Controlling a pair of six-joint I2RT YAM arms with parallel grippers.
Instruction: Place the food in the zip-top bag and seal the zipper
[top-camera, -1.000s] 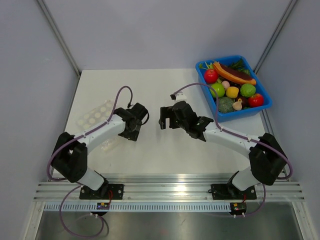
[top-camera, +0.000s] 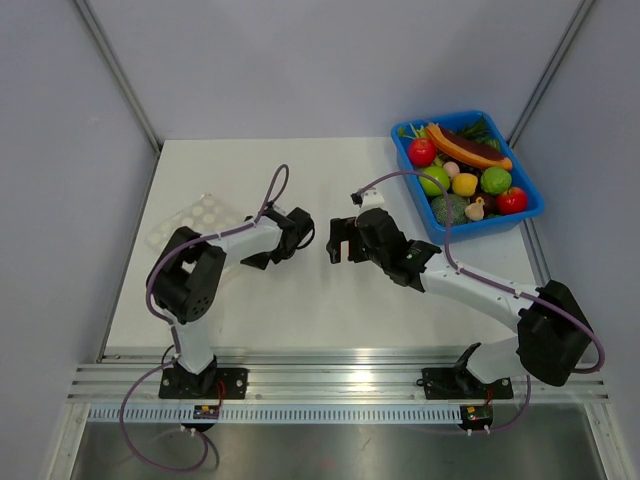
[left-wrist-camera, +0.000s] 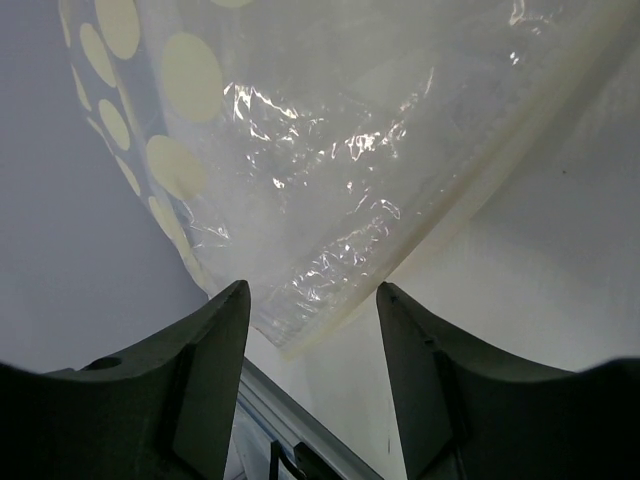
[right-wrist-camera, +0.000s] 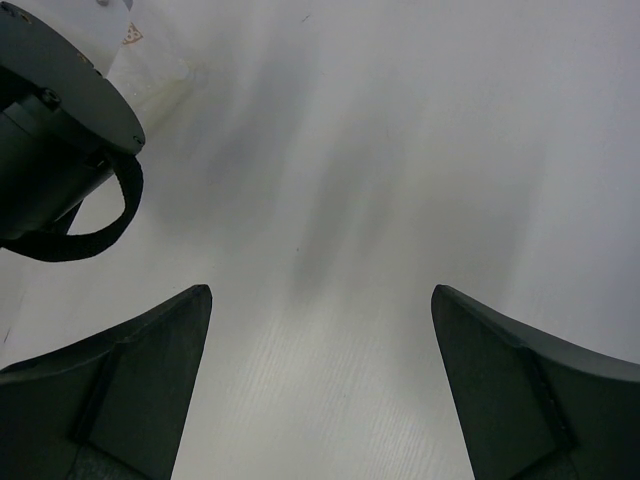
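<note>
The clear zip top bag (top-camera: 208, 213), printed with pale dots, lies flat at the table's left, partly covered by my left arm. Over its edge, my left gripper (top-camera: 264, 259) points down. The left wrist view shows the bag's near edge (left-wrist-camera: 372, 268) between and beyond the parted fingers; whether they touch it, I cannot tell. My right gripper (top-camera: 345, 256) is open over bare table at the middle, nothing between its fingers. The toy food (top-camera: 465, 184) sits in a blue bin at the back right.
The blue bin (top-camera: 488, 226) stands at the table's back right corner, full of toy fruit and vegetables. Bare white table (top-camera: 330, 310) spreads across the middle and front. The two grippers stand close together, with the left one showing in the right wrist view.
My left arm has swung to the right and its gripper has shifted right and slightly back. My right gripper has drifted a little to the right. The bag has shifted a little to the left and back; the bin looks unmoved.
</note>
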